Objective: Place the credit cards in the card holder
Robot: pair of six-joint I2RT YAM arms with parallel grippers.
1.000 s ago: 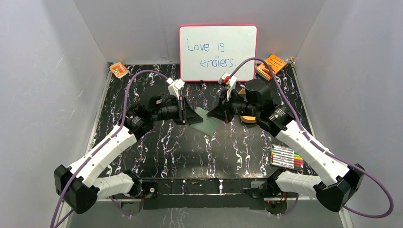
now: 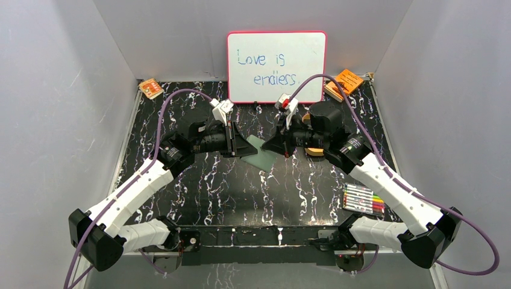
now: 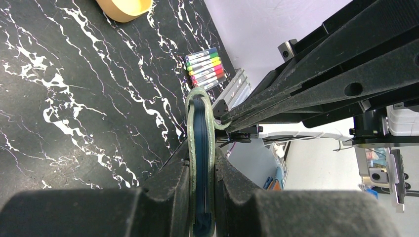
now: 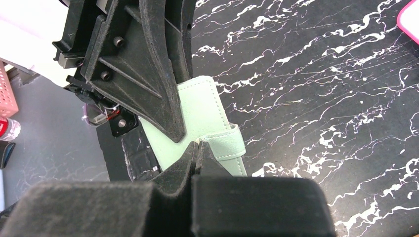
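A pale green card holder, stitched along its edges, is held above the middle of the table by my left gripper, shut on it. Seen edge-on in the left wrist view, the holder shows dark blue layers between its covers. Its clasp strap curves round the edge in the right wrist view. My right gripper is shut, its tips touching the strap's end; whether they pinch the strap is unclear. No credit cards can be made out in any view.
A yellow round container stands behind the right gripper. Several markers lie at the right front. At the back are a whiteboard, an orange book and a small orange box. The front middle of the table is bare.
My right gripper has shifted very slightly at the holder's edge. The left arm and the card holder stay in place.
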